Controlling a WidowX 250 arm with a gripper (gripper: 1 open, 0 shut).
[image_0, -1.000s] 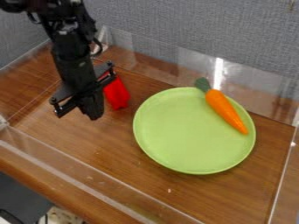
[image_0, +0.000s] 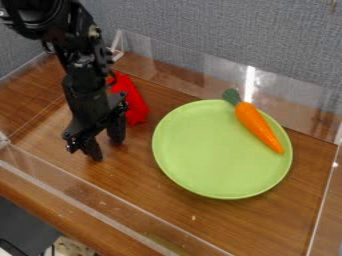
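My black gripper (image_0: 96, 135) hangs low over the wooden table on the left, open, its fingers near the tabletop. A red object (image_0: 130, 98) lies just behind it, partly hidden by the gripper. A green plate (image_0: 214, 160) fills the right middle, and an orange carrot (image_0: 259, 126) with a green top lies across its upper right part.
The wooden table (image_0: 174, 220) has bare room at the front and far left. A grey wall (image_0: 227, 40) stands behind, with a clear edge strip along the back of the table.
My gripper has moved lower toward the tabletop. The red object, plate and carrot appear in the same places.
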